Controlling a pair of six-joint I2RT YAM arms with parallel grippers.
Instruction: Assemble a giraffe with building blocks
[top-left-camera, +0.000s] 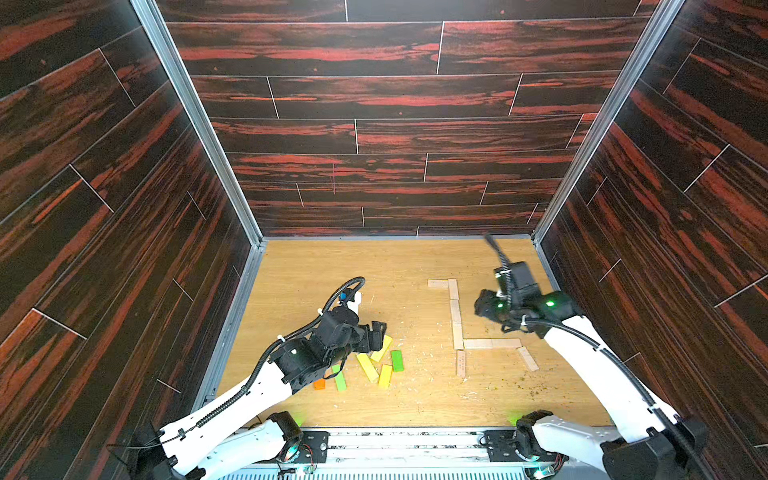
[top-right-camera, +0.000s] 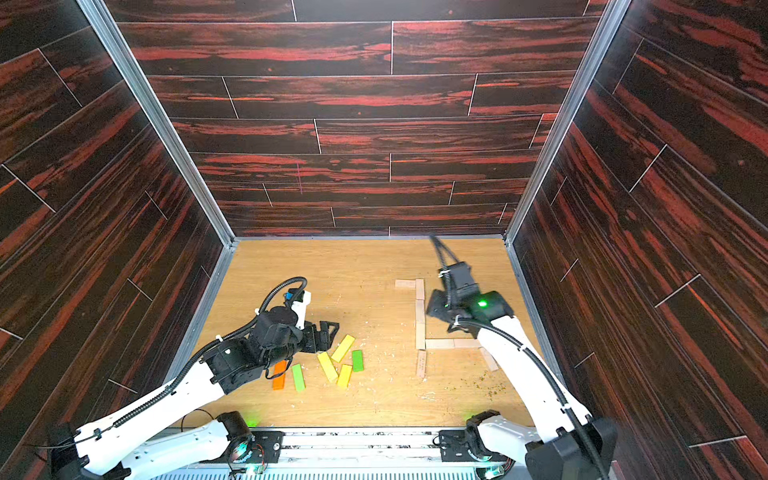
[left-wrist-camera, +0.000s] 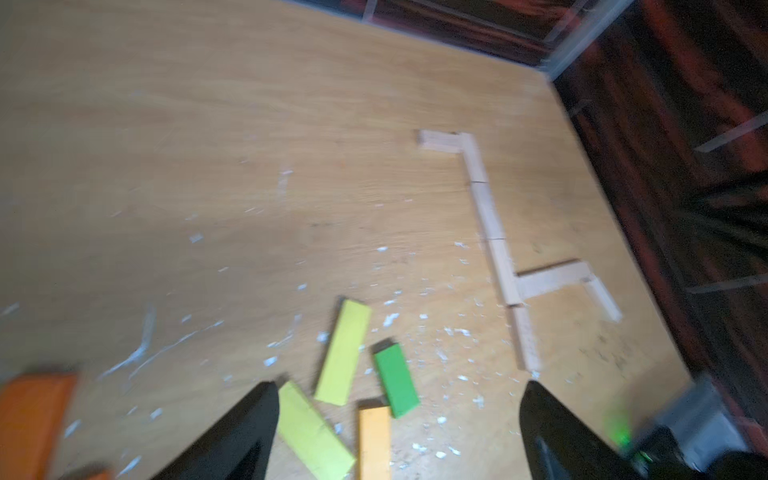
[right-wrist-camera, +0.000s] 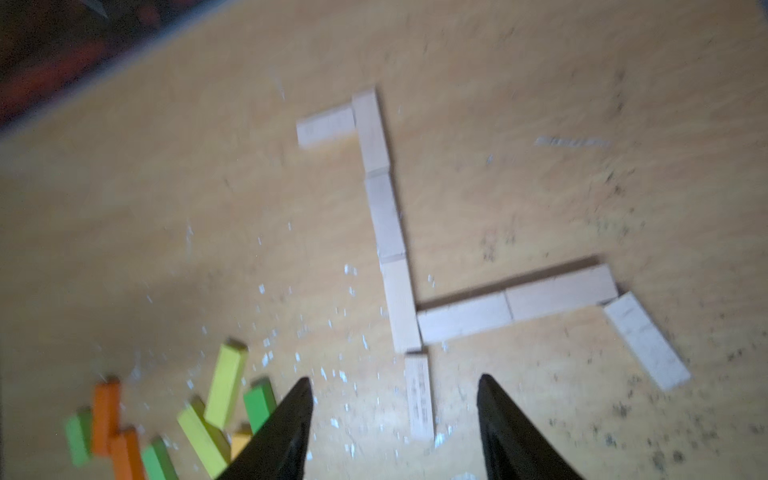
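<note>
Pale wooden blocks lie flat in a giraffe outline: a short head block (right-wrist-camera: 326, 126), a neck column of three blocks (right-wrist-camera: 385, 216), a two-block body (right-wrist-camera: 512, 306) running right from the column's foot, a front leg block (right-wrist-camera: 419, 396) below it, and a slanted back leg block (right-wrist-camera: 646, 340) at the right end. My right gripper is open above the figure, empty between its fingers. On the left, my open left gripper hangs over the coloured blocks, holding nothing. Its wrist view shows a yellow block (left-wrist-camera: 344, 352) and a green block (left-wrist-camera: 395, 379) below.
More coloured blocks lie front left, among them an orange block (top-right-camera: 278, 376), a green block (top-right-camera: 298, 377) and a yellow block (top-right-camera: 327, 367). Light specks dot the table (top-left-camera: 320, 256). The back of the table and the strip between the coloured blocks and the figure are clear.
</note>
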